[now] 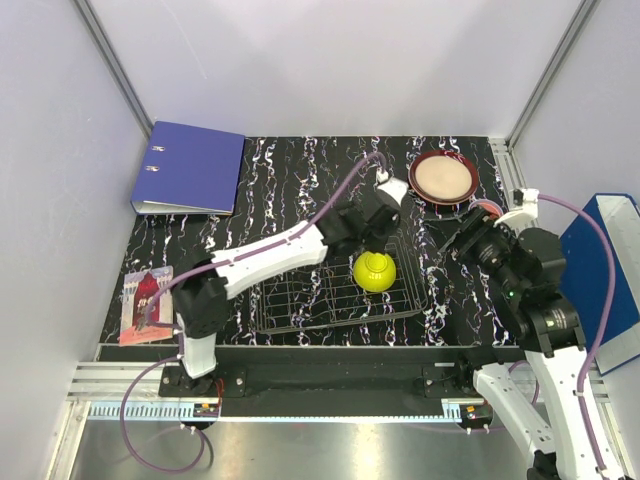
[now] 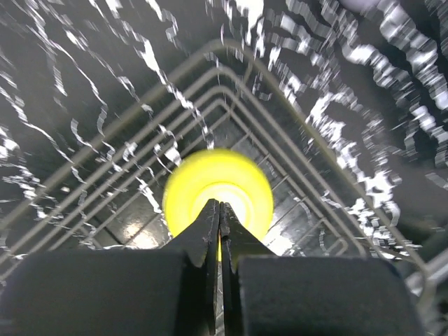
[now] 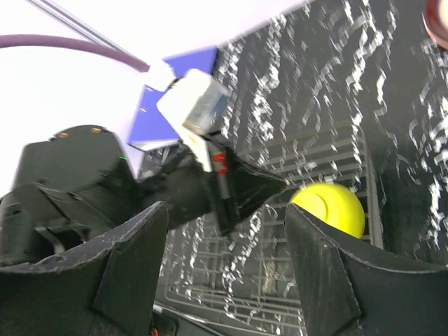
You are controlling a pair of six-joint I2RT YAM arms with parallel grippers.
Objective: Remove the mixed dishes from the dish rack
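Upside down in the right part of the wire dish rack lies the yellow bowl. In the left wrist view the bowl sits in a rack corner, below and beyond my left gripper. That gripper's fingertips meet with nothing between them. From the right wrist view, the closed left fingertips are apart from the bowl, to its left and above. My right gripper stands open and empty, off to the rack's right in the top view.
A red-rimmed plate lies at the back right, with a small red dish near the right arm. A blue binder and a booklet are on the left. Bare counter shows behind the rack.
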